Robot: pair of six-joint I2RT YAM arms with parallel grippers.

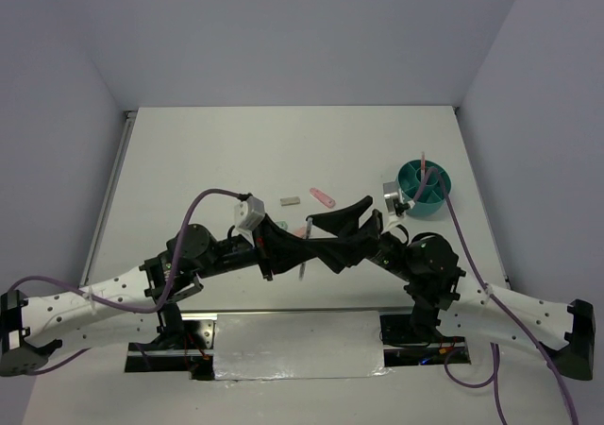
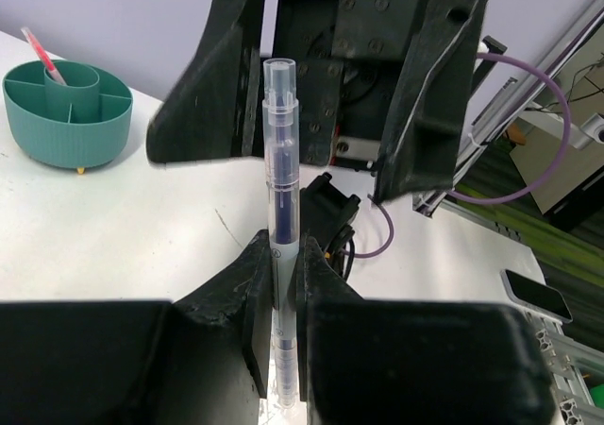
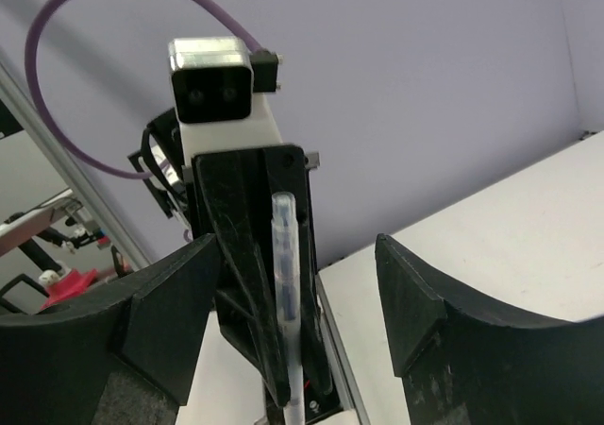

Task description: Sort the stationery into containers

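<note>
A clear, white-labelled pen (image 2: 281,179) stands upright in my left gripper, whose fingers are shut on it at the centre of the table's near half. My right gripper (image 1: 340,234) stands open close to the right of the pen; in the right wrist view its fingers frame the pen (image 3: 287,274) from either side. The round teal divided organizer (image 1: 434,198) sits at the right of the table and holds a pink pen (image 2: 38,49). A pink item (image 1: 321,197) and a small grey eraser-like piece (image 1: 291,201) lie mid-table, with more small items partly hidden by the grippers.
The white table (image 1: 198,161) is clear on the left and along the back. Walls border it behind and at both sides. Both arms meet over the front middle of the table.
</note>
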